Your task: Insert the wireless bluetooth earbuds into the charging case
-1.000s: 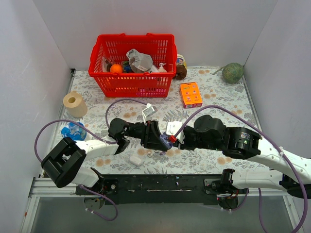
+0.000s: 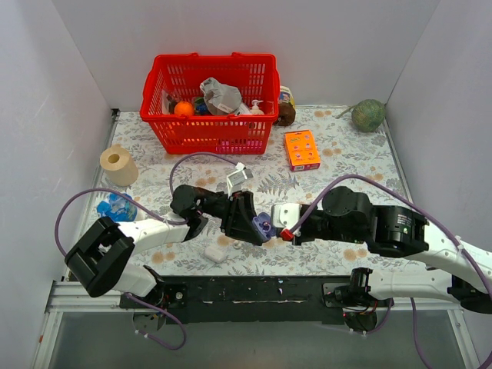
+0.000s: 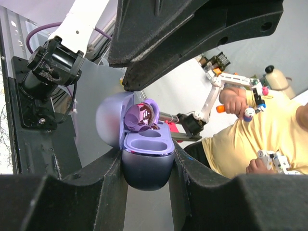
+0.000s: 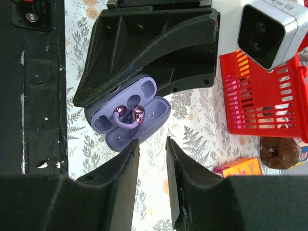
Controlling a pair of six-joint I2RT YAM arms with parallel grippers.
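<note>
The small purple charging case is held up over the table with its lid open, my left gripper shut on it. A glossy pink-purple clip-shaped earbud rests at the case in the right wrist view, its curved band lying across the middle between the wells. Whether it sits fully down is hard to tell. Outer wells of the case look empty. My right gripper is open beside the case, with nothing between its fingers. Its dark fingers also show above the case in the left wrist view.
On the table below lie a white block and a tiny pale item. A red basket stands at the back, an orange box to its right. A paper roll stands at the left.
The right gripper has drawn back to the right, away from the case. The left gripper and the case have hardly moved, and more of the case shows from above.
</note>
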